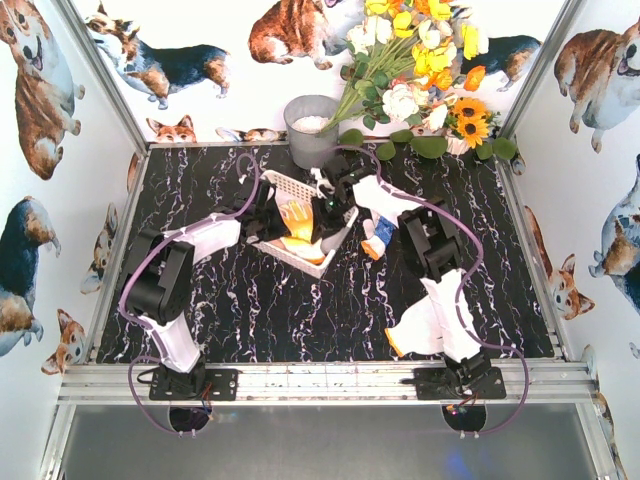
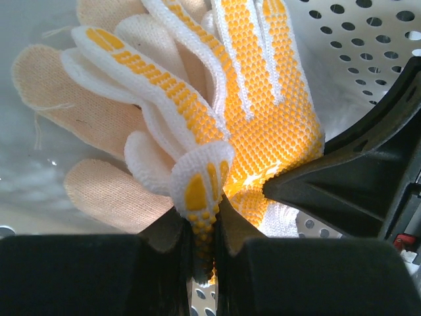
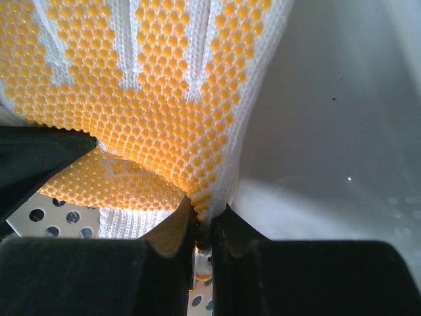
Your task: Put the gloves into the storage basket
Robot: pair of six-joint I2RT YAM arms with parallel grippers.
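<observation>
A white glove with orange grip dots (image 1: 297, 215) is inside the pale perforated basket (image 1: 291, 262). In the left wrist view, my left gripper is shut on the thumb of this dotted glove (image 2: 263, 131). My right gripper is shut on its palm edge, and that gripper's black finger (image 2: 342, 184) presses against the glove in the left wrist view. Under it lies a beige glove (image 2: 118, 194) on the basket floor. To the basket's right, a blue and white glove (image 1: 378, 238) rests on the table, partly hidden by my right arm.
A white glove with an orange edge (image 1: 418, 328) lies near the front right, partly beneath the right arm. Behind the basket stands a grey bucket (image 1: 313, 145) beside flowers (image 1: 430, 70). The table's front middle is bare.
</observation>
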